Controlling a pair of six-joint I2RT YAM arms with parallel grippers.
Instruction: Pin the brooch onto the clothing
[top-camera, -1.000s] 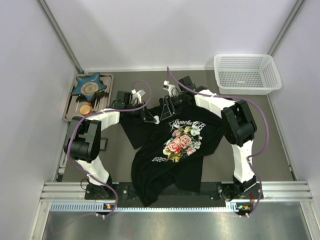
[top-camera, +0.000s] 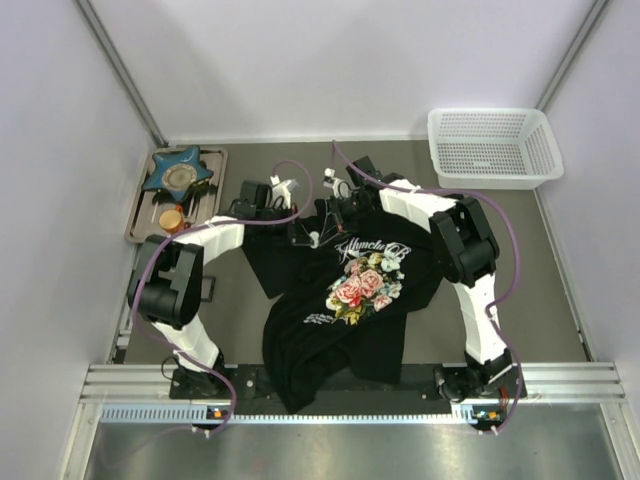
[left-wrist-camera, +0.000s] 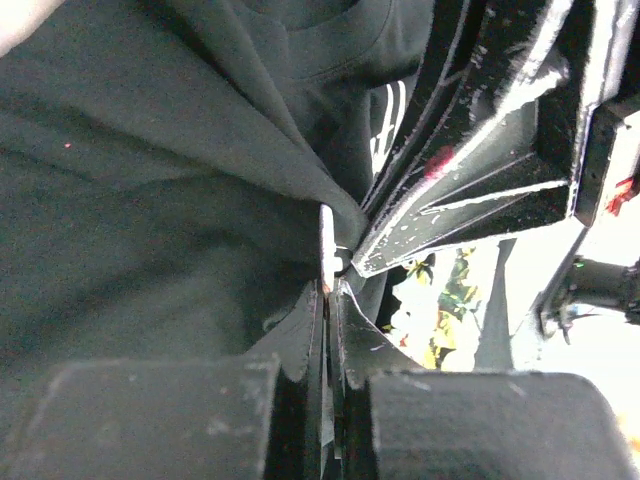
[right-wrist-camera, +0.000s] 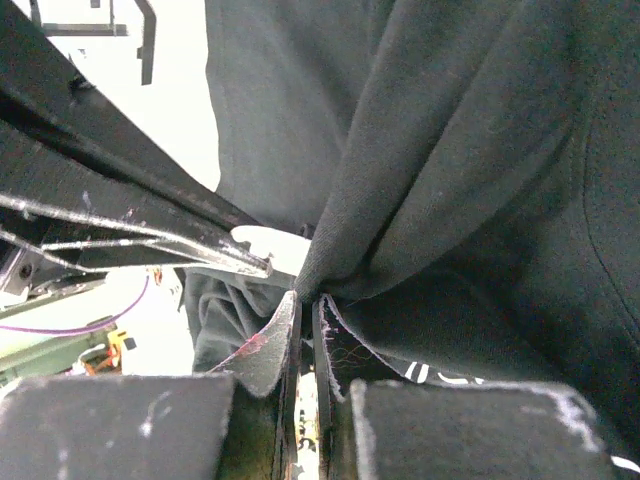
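Note:
A black printed shirt (top-camera: 350, 320) lies on the table, with both grippers meeting at its upper part. A small pale piece, apparently the brooch (top-camera: 314, 239), sits between them. In the left wrist view my left gripper is shut on that piece, seen edge-on beside a fold of cloth. In the right wrist view the brooch (right-wrist-camera: 270, 243) lies partly behind a raised fold; my right gripper is shut at the foot of this fold, and whether cloth is between its tips is unclear.
A steel tray (top-camera: 142, 225) with a blue star-shaped dish and an orange object stands at the left. An empty white basket (top-camera: 495, 115) is at the back right. Bare table (top-camera: 535, 280) shows right of the right arm.
The right arm has shifted slightly left and down in the top view, closer to the pale piece. The left gripper has moved only very slightly.

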